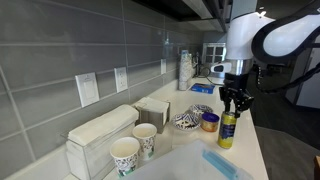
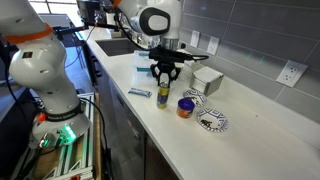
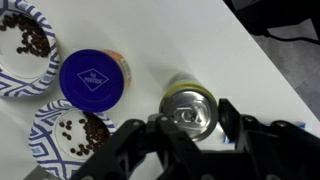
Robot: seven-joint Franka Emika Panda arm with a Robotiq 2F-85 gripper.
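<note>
A tall yellow can (image 1: 227, 131) is upright near the counter's front edge, with my gripper (image 1: 236, 103) at its top. In the wrist view the can's round metal lid (image 3: 190, 110) lies between the dark fingers, and the gripper is shut on it. From the other side, the yellow can (image 2: 163, 97) shows directly below the gripper (image 2: 165, 76). Whether its base touches the counter is hard to tell.
A blue-lidded jar (image 3: 91, 79) stands close beside the can. Two patterned dishes (image 3: 72, 138) hold dark beans. Paper cups (image 1: 125, 155), a white box (image 1: 100, 135) and a light blue item (image 1: 220, 164) are nearby. The counter (image 2: 215, 155) right of the dishes is bare.
</note>
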